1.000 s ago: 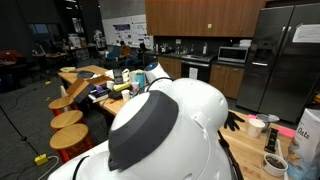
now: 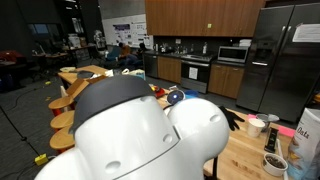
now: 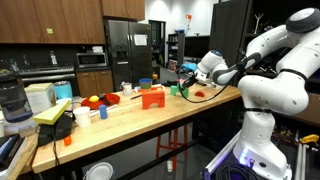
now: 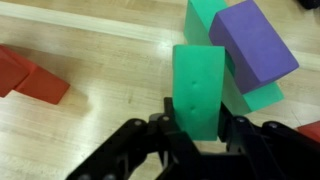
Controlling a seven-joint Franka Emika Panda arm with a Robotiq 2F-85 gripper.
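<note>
Between my gripper's (image 4: 198, 128) fingers in the wrist view is a green block (image 4: 198, 80), its long face toward the camera; the fingers are closed on its lower end. Just right of it a purple block (image 4: 255, 40) rests against a second green block (image 4: 262, 96) on the wooden table. A red block (image 4: 42, 85) sits to the left, well apart from the fingers. In the second exterior view the arm (image 3: 205, 62) reaches over the far right part of the table, where the black gripper shows close to a green block. The arm's white body hides the gripper in the first exterior view.
A red box (image 3: 153, 99) stands mid-table, with a blue cup (image 3: 103, 112) and a white cup (image 3: 84, 119) farther left. Another red piece (image 4: 312, 130) shows at the wrist view's right edge. Bare wood lies between the left red block and the green one.
In the first exterior view the arm has swung left and lower over the last second, covering more of the stools and the table's near side.
</note>
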